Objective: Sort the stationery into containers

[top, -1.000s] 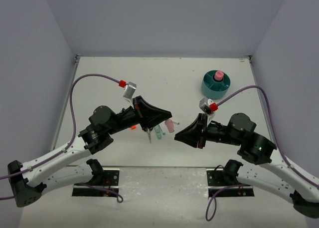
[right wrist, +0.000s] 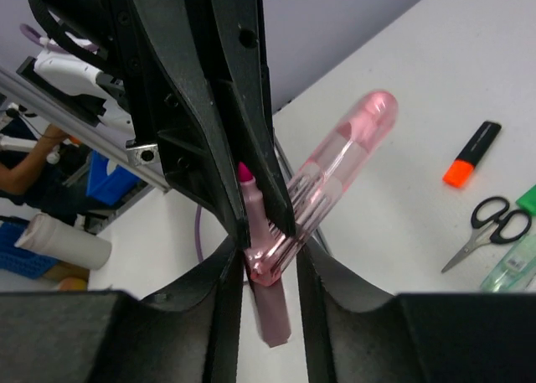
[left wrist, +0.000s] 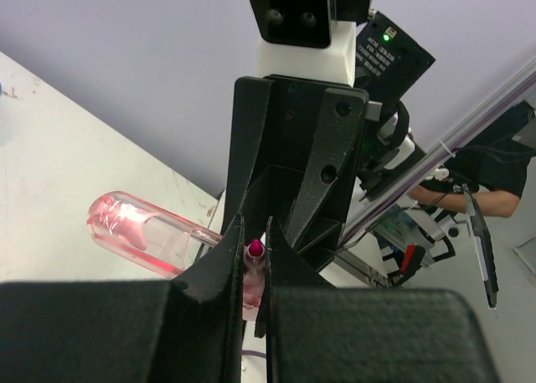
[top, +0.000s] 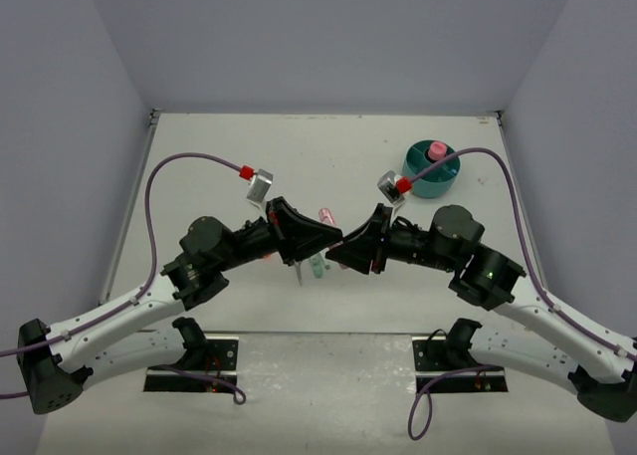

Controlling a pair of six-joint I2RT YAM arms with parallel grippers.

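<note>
Both grippers meet over the middle of the table at a pink highlighter with a clear body (left wrist: 138, 228). My left gripper (top: 338, 236) is shut on its pink, magenta-tipped part (left wrist: 254, 270), which shows between the fingers in the left wrist view. Right at it, coming from the right, is my right gripper. Pink plastic lies between its fingers, with a gap visible beside it; whether they press on it I cannot tell. How the clear tube joins the magenta-tipped part is hidden by the fingers.
A teal divided container (top: 431, 181) holding a pink item (top: 437, 150) stands at the back right. On the table lie a black marker with an orange end (right wrist: 473, 152), scissors (right wrist: 492, 225) and a pale green highlighter (right wrist: 512, 267). The back left is clear.
The clear pink tube now shows above the grippers. The left arm barely moved.
</note>
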